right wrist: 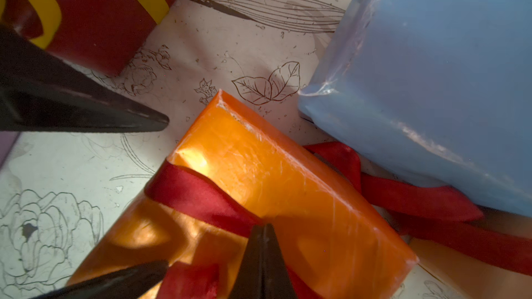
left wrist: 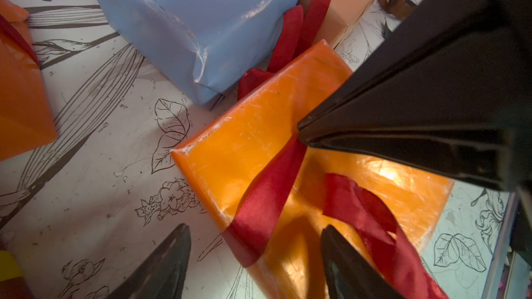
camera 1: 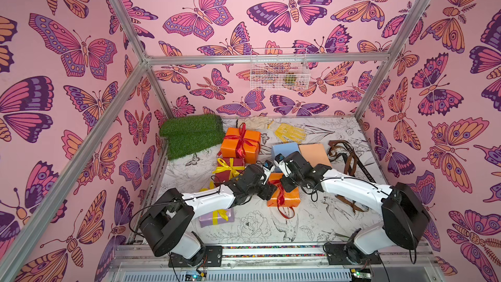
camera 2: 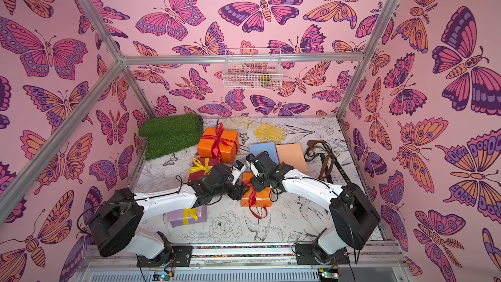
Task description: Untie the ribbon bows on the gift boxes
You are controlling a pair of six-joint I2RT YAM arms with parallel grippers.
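Observation:
Both grippers are over the orange box (left wrist: 277, 182) in the front middle. Its red ribbon (left wrist: 266, 199) crosses the top, with loose-looking lengths around it. My left gripper stands open low over the box, its fingertips either side of part of the ribbon. My right gripper is shut, its tip at the ribbon on the box top, nothing visible held. A larger orange box (camera 1: 233, 148) at back left has a tied red bow. A dark red box (right wrist: 94, 16) has a yellow bow, and a lilac box (camera 1: 208, 220) has yellow ribbon.
A blue box (camera 1: 279, 148) and peach box (camera 1: 315, 156) sit behind. A green grass mat (camera 1: 188, 138), yellow glove (camera 1: 287, 131) and brown straps (camera 1: 355, 169) lie around the edges. Bare table (camera 1: 261, 229) shows at the front.

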